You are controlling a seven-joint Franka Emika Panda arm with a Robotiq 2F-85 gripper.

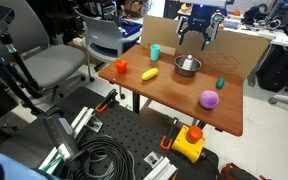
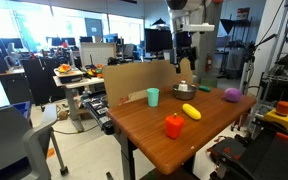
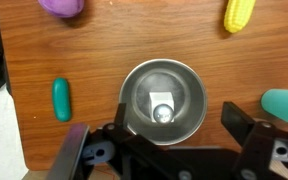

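A metal bowl sits on the wooden table, and inside it stands a small white object with a greyish round top. Above the bowl, my gripper hangs open, with its fingers spread wide and nothing between them. In the wrist view the dark fingers show at either side of the bowl's lower part, apart from it. Exterior view 2 also shows the bowl below the gripper.
Around the bowl on the table lie a green object, a purple ball, a yellow corn cob, an orange-red pepper-like object and a teal cup. A brown panel stands behind. The table's front middle is clear.
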